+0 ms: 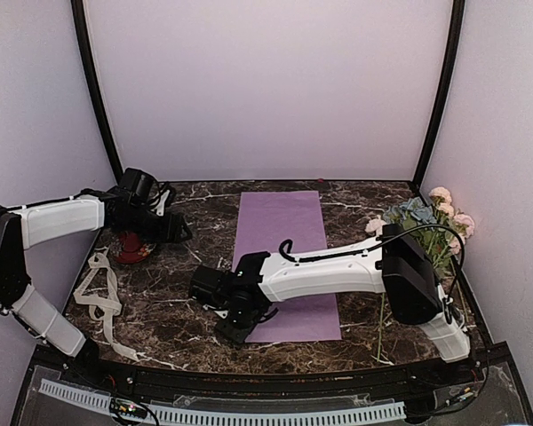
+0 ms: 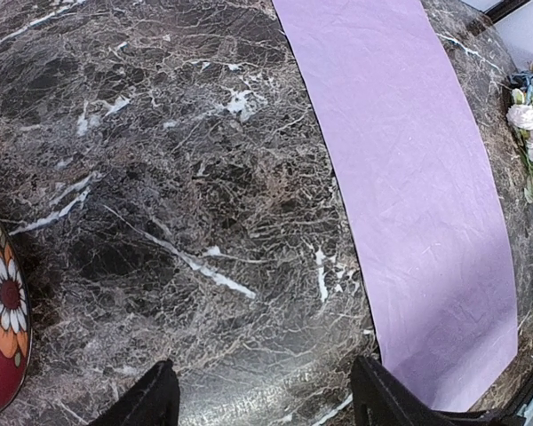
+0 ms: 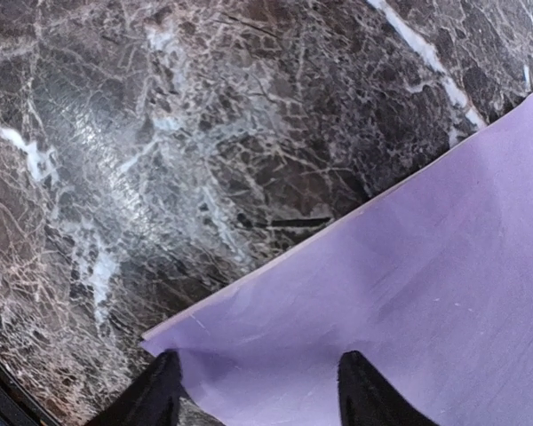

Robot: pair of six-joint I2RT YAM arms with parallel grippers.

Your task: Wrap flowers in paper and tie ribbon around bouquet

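Note:
A purple sheet point(image 1: 280, 222) lies flat on the dark marbled table, its near part partly covered by the right arm. Over the sheet's near left corner hovers my right gripper point(image 1: 230, 330); its fingers stand apart on either side of that corner of the sheet point(image 3: 275, 355) in the right wrist view, with nothing seen held. My left gripper point(image 1: 179, 232) is open and empty above bare table left of the sheet. Fake flowers point(image 1: 440, 213), pink, white and blue with long green stems, lie at the right. A white ribbon point(image 1: 109, 306) rests loosely folded at the far left.
Behind the left arm sits a red flower-patterned container point(image 2: 4, 311), mostly hidden in the top view. Bare table point(image 1: 169, 306) is free between the ribbon and the sheet. Walls point(image 1: 35, 115) close in the sides and back.

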